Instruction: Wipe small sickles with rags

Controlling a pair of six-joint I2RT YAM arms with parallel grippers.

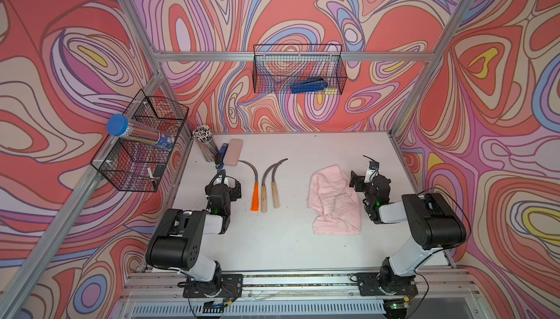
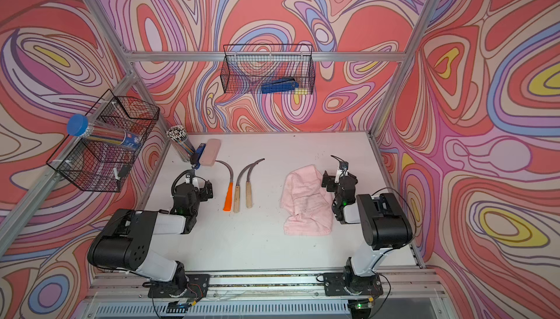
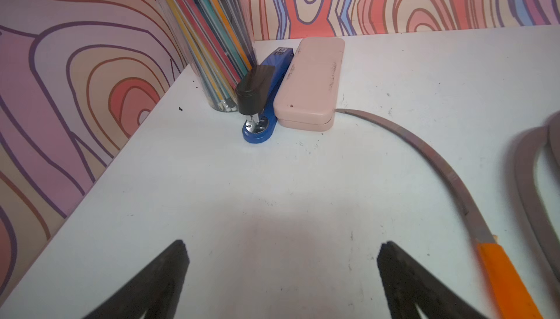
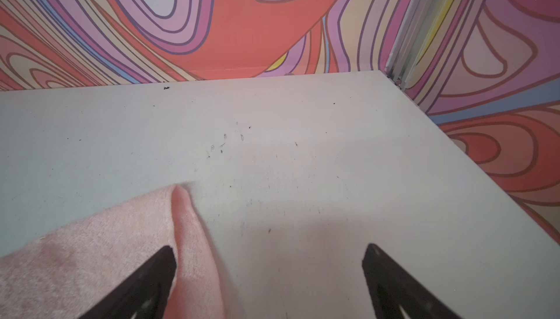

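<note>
Three sickles lie side by side on the white table, left of centre. One has an orange handle [image 1: 255,197]; the middle sickle [image 1: 264,198] and the right-hand sickle [image 1: 275,194] have wooden handles. Their curved blades point toward the back. A crumpled pink rag [image 1: 334,202] is spread on the right half of the table. My left gripper stands open over bare table, left of the orange-handled sickle [image 3: 443,167]. Open as well, my right gripper is by the right edge of the rag [image 4: 116,249], with nothing held between its fingers.
At the back left stand a clear holder of sticks [image 1: 204,143], a blue stapler [image 3: 265,97] and a pink case [image 3: 312,80]. Wire baskets hang on the left [image 1: 140,144] and back [image 1: 299,74]. Between sickles and rag the table is clear.
</note>
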